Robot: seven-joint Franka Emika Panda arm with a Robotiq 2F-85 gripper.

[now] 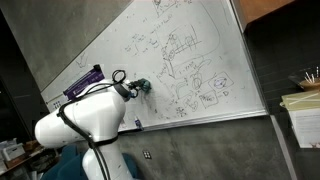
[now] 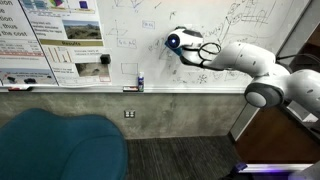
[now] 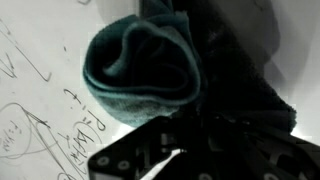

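Observation:
A rolled teal cloth (image 3: 140, 95) fills the middle of the wrist view, its folds curled into a loop. My gripper is shut on it, with the dark bulk of the cloth spreading to the right. In exterior view 1 the cloth (image 1: 143, 85) shows as a small dark-green bundle against the left part of the whiteboard (image 1: 225, 70). Exterior view 2 has the gripper (image 2: 176, 42) at the board's surface, mostly hiding the cloth. Whether the cloth presses on the board cannot be told for sure. Black handwriting (image 3: 75, 145) covers the board beside it.
Posters (image 2: 75, 45) hang left of the arm in exterior view 2. A small bottle (image 2: 140, 80) stands on the board's ledge (image 2: 190, 89). A teal chair (image 2: 65, 140) occupies the lower left, with open floor (image 2: 185, 155) to its right.

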